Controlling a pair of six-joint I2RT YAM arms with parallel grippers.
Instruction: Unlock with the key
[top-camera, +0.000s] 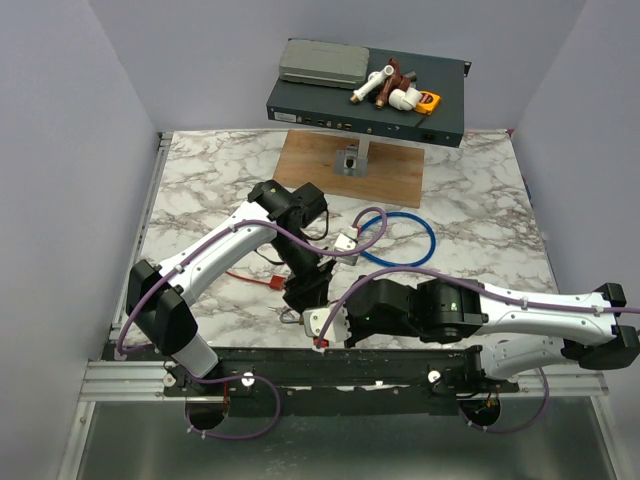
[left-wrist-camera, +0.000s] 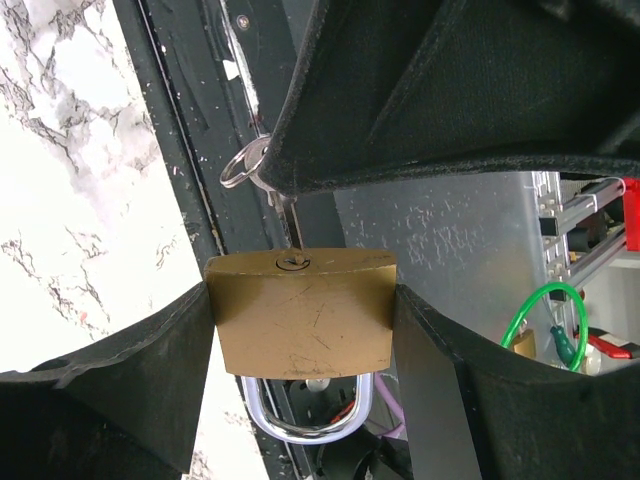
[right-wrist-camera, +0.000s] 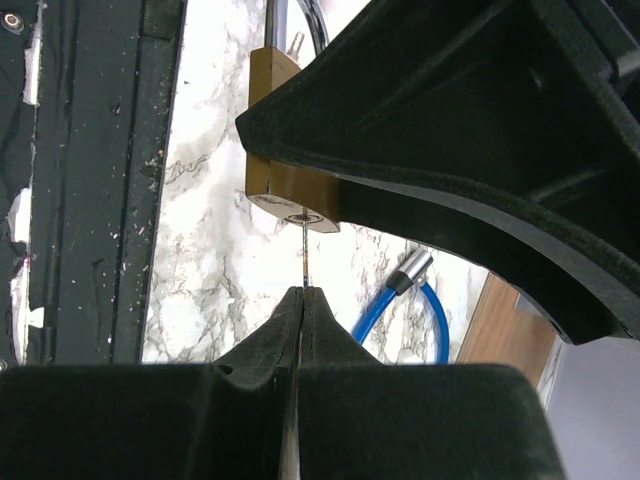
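In the left wrist view a brass padlock (left-wrist-camera: 305, 325) is squeezed between the pads of my left gripper, its keyway side up and its steel shackle (left-wrist-camera: 308, 434) hanging below. A thin key (left-wrist-camera: 293, 225) runs into the keyway; its ringed head is partly covered by the right gripper's black finger (left-wrist-camera: 420, 110). Seen from the right wrist, the key's blade (right-wrist-camera: 305, 250) spans from the padlock (right-wrist-camera: 290, 185) to the tips of my right gripper, shut on it. How deep the blade sits cannot be told. Both grippers meet near the table's front edge.
A blue cable loop (top-camera: 432, 240) lies right of the left arm, and a red connector (top-camera: 277, 283) with its cable lies to the left. Behind stands a wooden board (top-camera: 300, 160) under a raised shelf. The marble table (top-camera: 205, 165) is bare at the back left.
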